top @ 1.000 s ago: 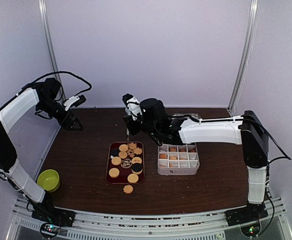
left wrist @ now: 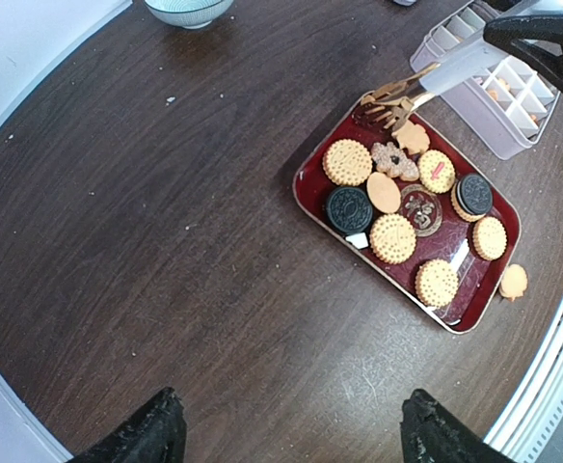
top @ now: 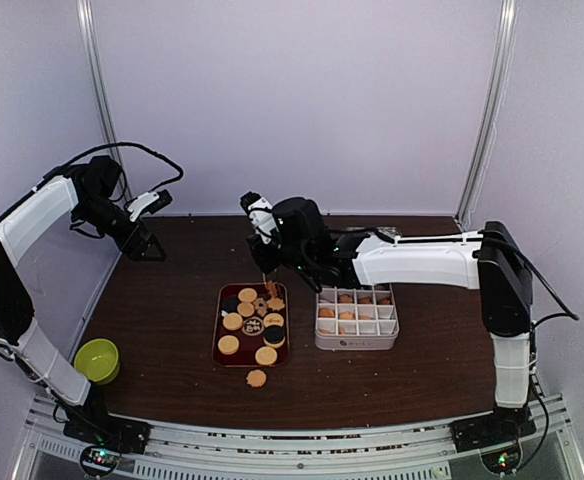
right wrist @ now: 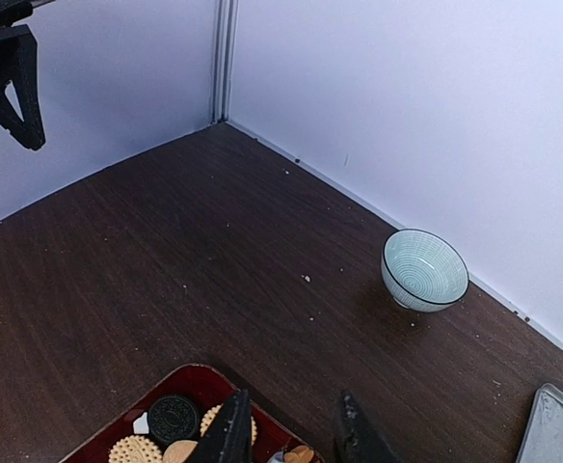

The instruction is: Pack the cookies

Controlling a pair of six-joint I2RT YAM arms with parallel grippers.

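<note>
A red tray (left wrist: 357, 258) holds several cookies: round pale ones, dark sandwich ones and shaped ones (left wrist: 412, 138). My right gripper is shut on white tongs (left wrist: 455, 66), whose brown fork-like tips reach the tray's far corner at a small brown piece. A white compartment box (top: 357, 342) with some cookies stands right of the tray. My left gripper hangs at the left above the table, fingers apart with nothing seen between them.
A single cookie (top: 256, 378) lies in front of the tray. A yellow bowl (top: 97, 360) is at the front left, a pale bowl (right wrist: 424, 265) at the back, a metal tray (right wrist: 555, 434) near it. The right of the table is clear.
My right gripper has shifted slightly left and the tong tips now sit further right over the tray's far corner. The left arm has not moved.
</note>
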